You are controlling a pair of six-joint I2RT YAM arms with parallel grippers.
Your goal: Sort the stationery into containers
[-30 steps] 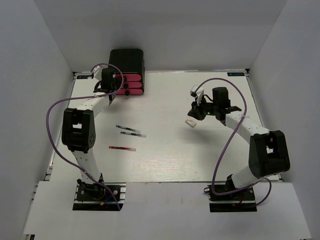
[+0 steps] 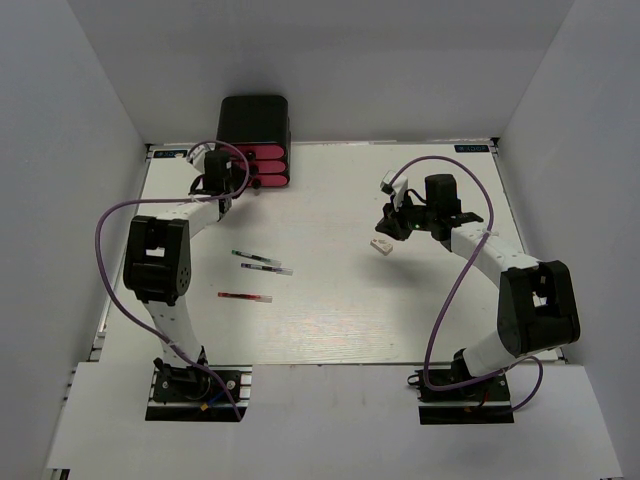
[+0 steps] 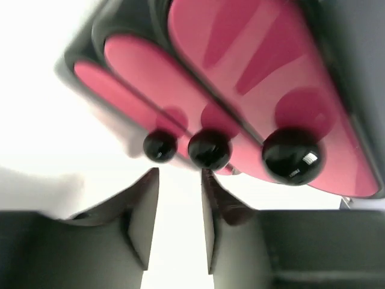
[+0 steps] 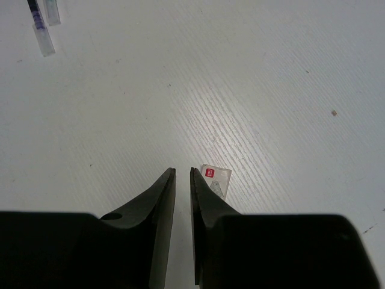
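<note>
A black cabinet with three pink-fronted drawers stands at the back left. In the left wrist view its drawer fronts and round black knobs fill the upper part. My left gripper is part open beside the knobs, nothing between its fingers. Left of centre lie a green-tipped pen, a blue-purple pen and a red pen. A small whitish eraser lies right of centre. Close by it, my right gripper holds its fingers slightly apart; one partly covers the eraser.
Two pen ends, one on the purple pen, show at the upper left of the right wrist view. Most of the white table between the arms is bare. Purple cables loop over both arms.
My left gripper has shifted toward the front of the table and slightly right, its wrist turned, beside the drawer knobs. The right arm, pens and eraser have stayed put.
</note>
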